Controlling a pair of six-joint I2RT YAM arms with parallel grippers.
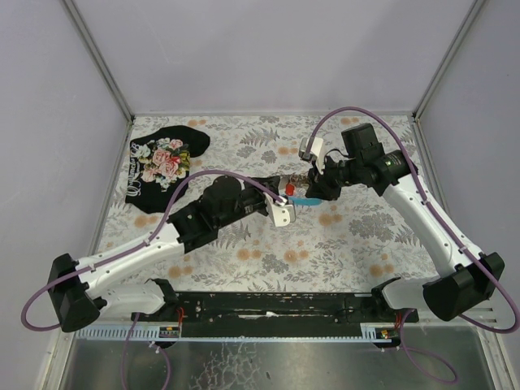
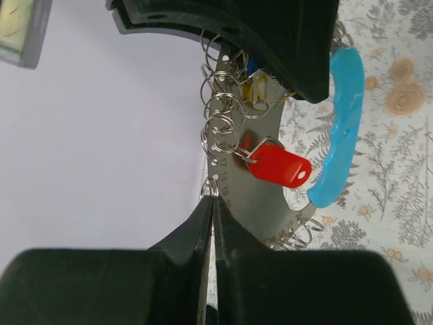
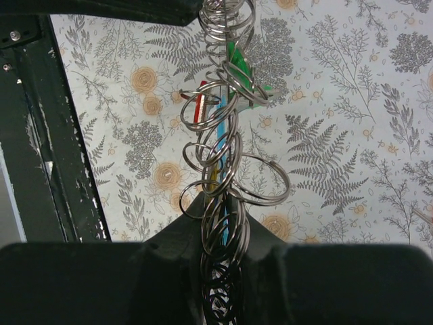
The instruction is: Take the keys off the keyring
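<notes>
A metal keyring plate [image 2: 240, 193] is crowded with split rings, a red tag [image 2: 277, 164], a light-blue piece [image 2: 338, 128] and yellow and green pieces. My right gripper [image 1: 317, 183] is shut on the bunch, whose rings [image 3: 226, 149] run down between its fingers in the right wrist view. My left gripper [image 1: 280, 195] faces it from the left, shut at a small ring at the plate's lower-left edge in the left wrist view; whether that ring is between its fingertips is unclear.
A black cloth with pink flowers [image 1: 162, 162] lies at the upper left of the floral mat [image 1: 244, 260]. The lower middle of the mat is clear.
</notes>
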